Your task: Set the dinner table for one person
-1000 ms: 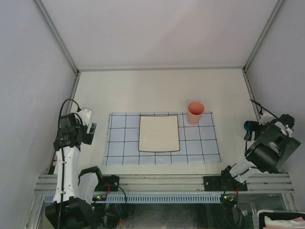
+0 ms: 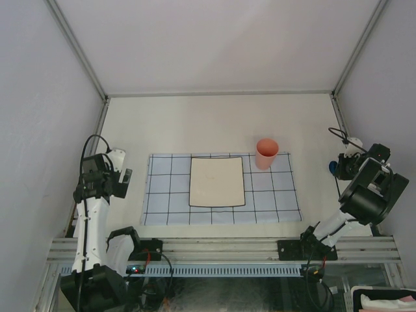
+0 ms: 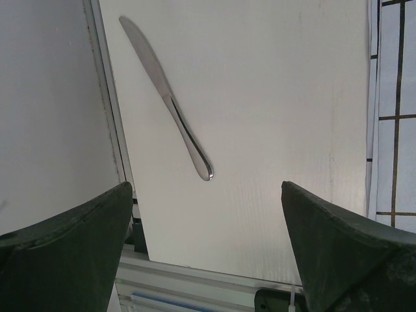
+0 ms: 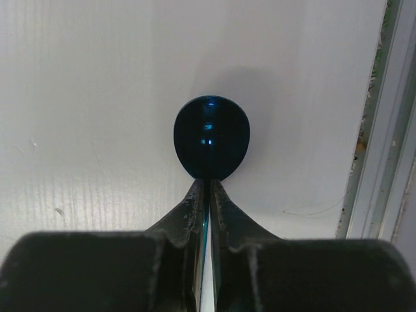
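Observation:
A blue spoon (image 4: pixel 211 138) shows in the right wrist view, its bowl beyond the fingertips and its handle running back between them. My right gripper is shut on it at the neck, close over the white table at the right side. My left gripper stands open and empty at the table's left. A silver knife (image 3: pixel 170 104) lies ahead of it on the bare table. In the top view a beige square plate (image 2: pixel 216 182) rests on the checked placemat (image 2: pixel 168 190), and a pink cup (image 2: pixel 265 156) stands at the mat's back right.
The back of the table (image 2: pixel 195 123) is clear. A wall and metal rail (image 4: pixel 380 149) run close along the right gripper's side. Another rail (image 3: pixel 112 97) borders the table beyond the knife. A bin (image 2: pixel 383 300) sits at the front right corner.
My right gripper has shifted slightly to the left, and the spoon's blue bowl now shows in front of its fingers. The left arm, plate and cup have stayed put.

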